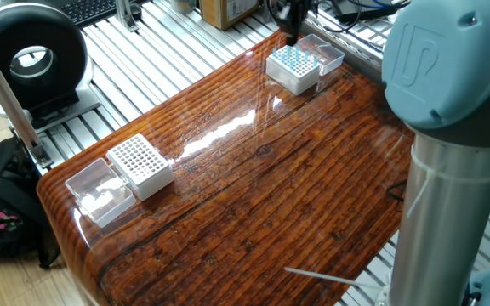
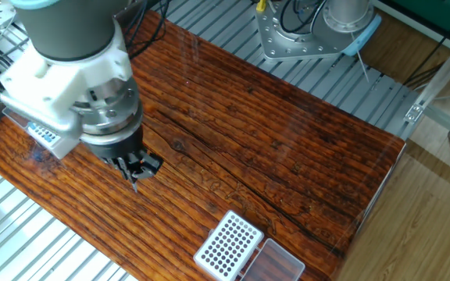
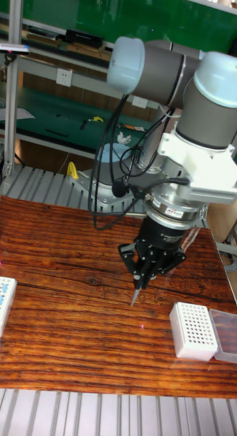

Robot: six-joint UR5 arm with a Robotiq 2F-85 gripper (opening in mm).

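Note:
In exterior view 3 my gripper [image 3: 146, 281] is shut on a thin, pale pipette tip [image 3: 135, 296] that points down above the wooden table. Exterior view 2 shows the gripper [image 2: 137, 168] there too, left of an empty-looking white rack [image 2: 229, 245] with dark holes. That rack [image 3: 194, 331] has its clear lid open beside it. A second white rack [image 1: 293, 73] holds several blue tips. In exterior view 1, the black gripper [image 1: 292, 27] appears over this second rack instead, so the views disagree on its place; its fingers are too small to read there.
One clear lid [image 1: 100, 194] lies beside the empty-looking rack, another lid [image 1: 323, 53] behind the rack of blue tips. Between the racks the wooden table [image 1: 253, 178] is bare. Cables [image 3: 116, 174] hang along the arm.

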